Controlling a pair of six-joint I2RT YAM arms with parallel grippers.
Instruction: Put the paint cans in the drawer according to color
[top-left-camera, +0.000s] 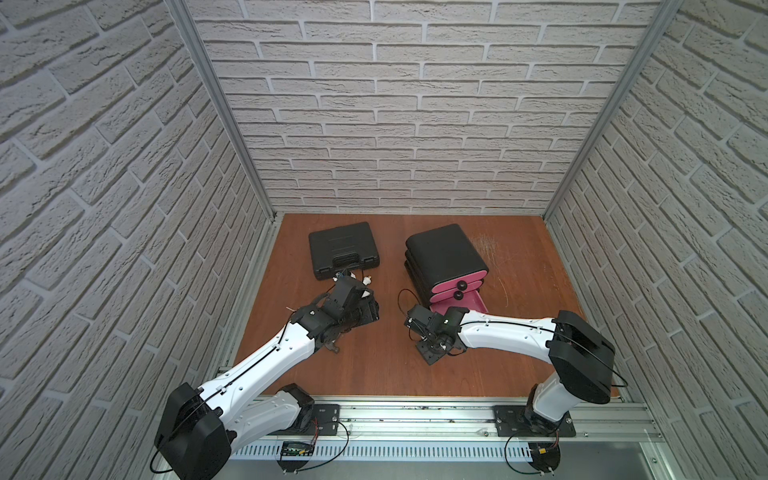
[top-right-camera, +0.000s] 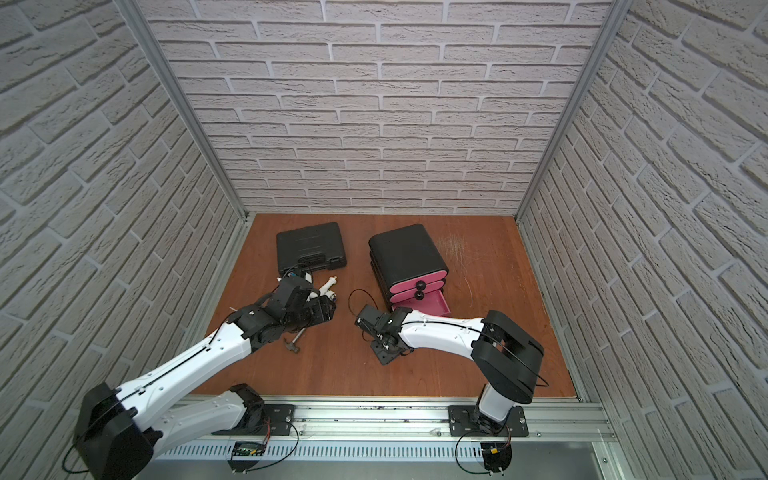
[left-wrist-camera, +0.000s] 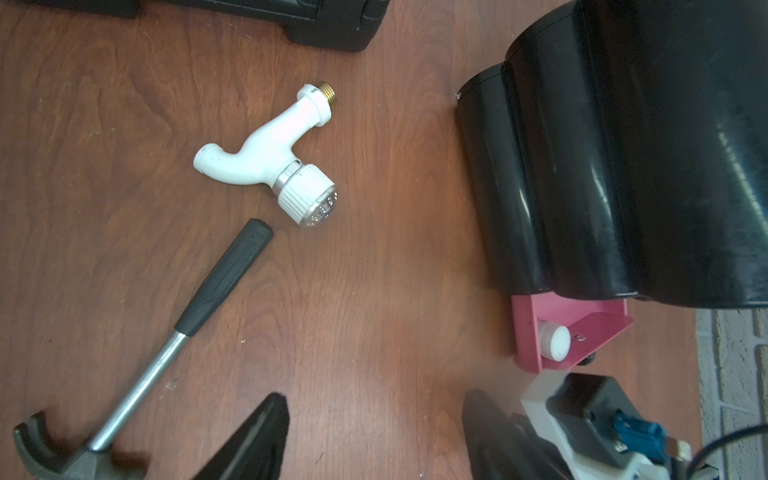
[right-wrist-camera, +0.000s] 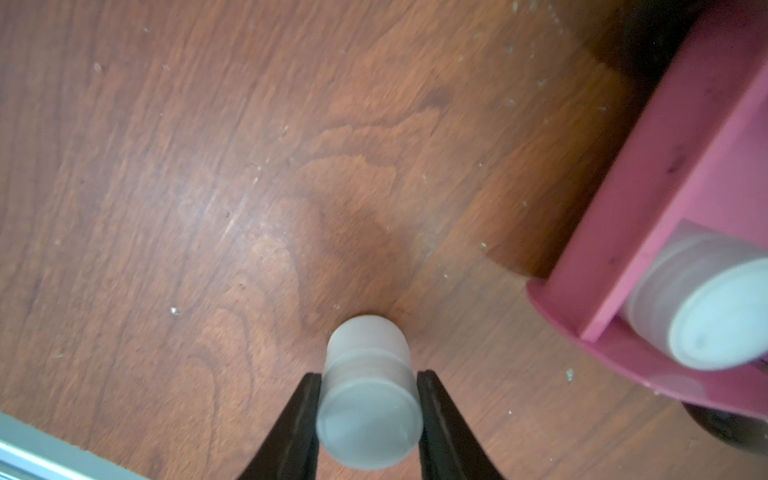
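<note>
In the right wrist view my right gripper is shut on a white cylindrical can (right-wrist-camera: 368, 424) just outside the open pink drawer (right-wrist-camera: 608, 232). A second white can lies inside that drawer, also seen in the left wrist view. The black drawer unit (top-left-camera: 445, 254) has pink fronts, with the lowest drawer pulled out. My left gripper is open over the wooden table, left of the unit, with nothing between its fingers.
A black case (top-left-camera: 342, 246) lies at the back left. A white tap (left-wrist-camera: 264, 156) and a hammer (left-wrist-camera: 220, 284) lie left of the drawer unit. The table's right back is mostly clear.
</note>
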